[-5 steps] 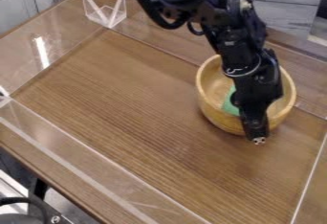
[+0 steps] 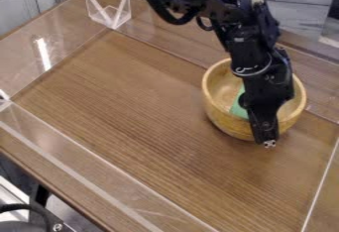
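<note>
A yellow bowl (image 2: pixel 219 102) stands on the wooden table at the right. Inside it is a green item (image 2: pixel 237 107), partly hidden by the arm. My black gripper (image 2: pixel 265 132) is down at the bowl's right side, over its near rim, with its tips low by the front wall. It looks shut, though what is between its fingers is hard to see, possibly the rim.
A clear plastic holder (image 2: pixel 106 13) stands at the back left. The wooden table (image 2: pixel 106 117) is bare to the left and in front of the bowl. A dark cable or part lies at the bottom left corner.
The gripper and arm have shifted very slightly to the right; otherwise little differs.
</note>
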